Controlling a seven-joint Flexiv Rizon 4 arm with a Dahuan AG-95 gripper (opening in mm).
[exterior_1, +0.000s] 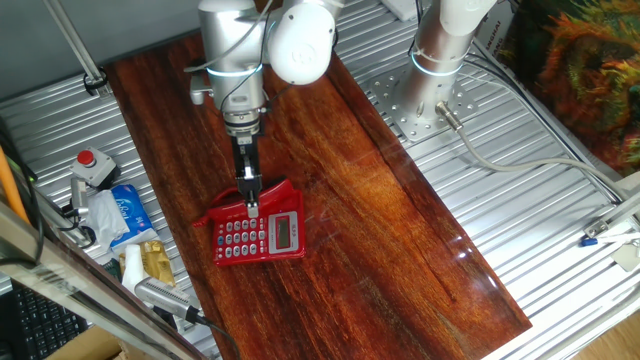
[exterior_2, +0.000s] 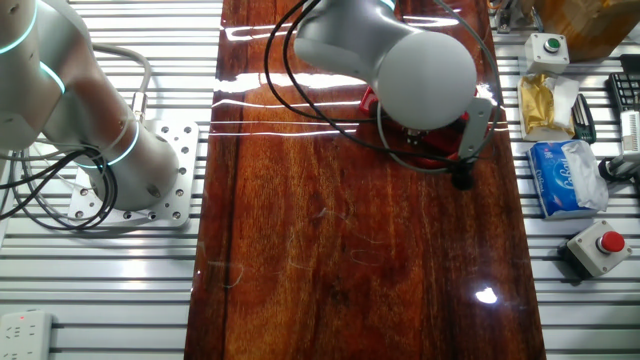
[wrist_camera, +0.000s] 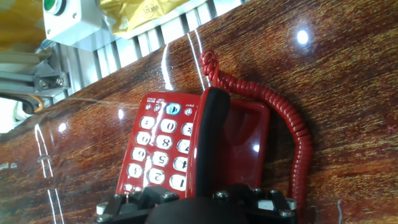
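Note:
A red desk telephone (exterior_1: 258, 238) with a keypad and a small display lies on the wooden board. Its red handset (exterior_1: 272, 195) rests along the rear of the body, and a coiled red cord (wrist_camera: 283, 109) loops beside it in the wrist view. Over the handset's middle, my gripper (exterior_1: 250, 206) points down, one metal-tipped finger showing on the keypad side. At the bottom of the wrist view only black gripper parts appear; the fingertips are hidden, so whether they hold the handset cannot be told. The arm hides most of the phone in exterior view 2.
Beyond the board's edge are a blue tissue pack (exterior_2: 567, 180), a gold packet (exterior_2: 546, 107) and a red-button box (exterior_2: 600, 247). A gooseneck-like grey device (exterior_1: 165, 297) lies near the board's edge. Much of the wooden board (exterior_1: 400, 260) is bare.

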